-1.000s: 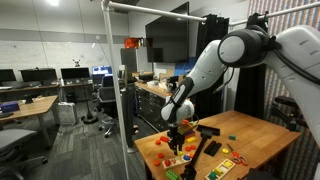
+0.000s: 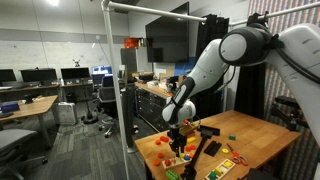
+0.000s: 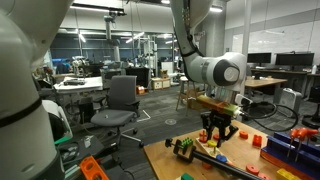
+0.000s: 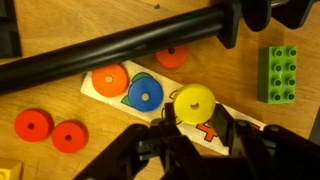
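Seen in the wrist view, a yellow disc (image 4: 194, 103) sits between the fingertips of my gripper, which is shut on it. Below the disc lies a pale wooden board (image 4: 112, 92) bearing an orange disc (image 4: 110, 79) near one end and a blue disc (image 4: 145, 94) beside it. Part of an orange-red mark (image 4: 207, 131) shows on the board near the yellow disc. The disc covers the board under it, so I cannot tell whether the two touch. From outside, my gripper (image 3: 214, 140) is low over the table.
A long black bar (image 4: 110, 45) crosses above the board in the wrist view. Around the board lie red discs (image 4: 33, 125), a green studded brick (image 4: 277, 75) and a yellow block (image 4: 9, 169). The table (image 2: 255, 133) has free room toward its right side.
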